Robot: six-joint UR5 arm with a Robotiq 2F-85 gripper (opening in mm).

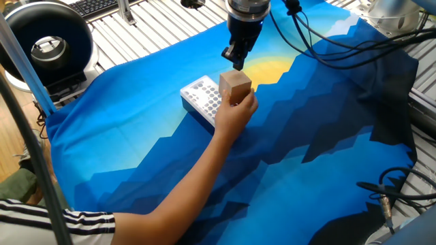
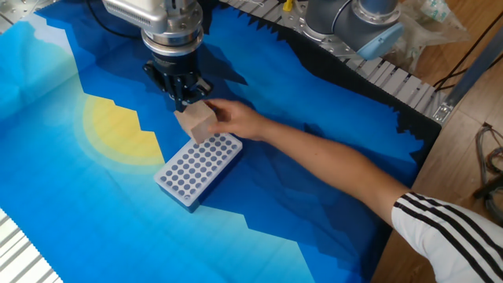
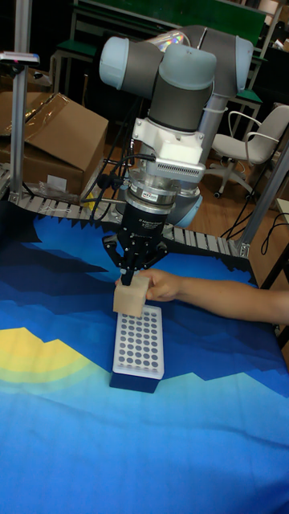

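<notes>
A person's hand (image 1: 235, 114) holds a plain wooden block (image 1: 235, 83) by its side, just above one end of a white-topped rack with rows of round holes (image 2: 198, 170). The block (image 3: 130, 299) is slightly tilted in the hand. My gripper (image 2: 180, 104) points down right over the block, its fingers brought together and nothing seen between them. In the third exterior view the tips of the gripper (image 3: 127, 279) meet the block's upper edge in the picture; whether they touch it I cannot tell. The block and hand hide part of the rack.
A blue cloth with a mountain and sun print (image 1: 129, 143) covers the table, mostly bare around the rack. The person's forearm (image 2: 330, 157) reaches across it. Black cables (image 1: 340, 51) hang beside my arm.
</notes>
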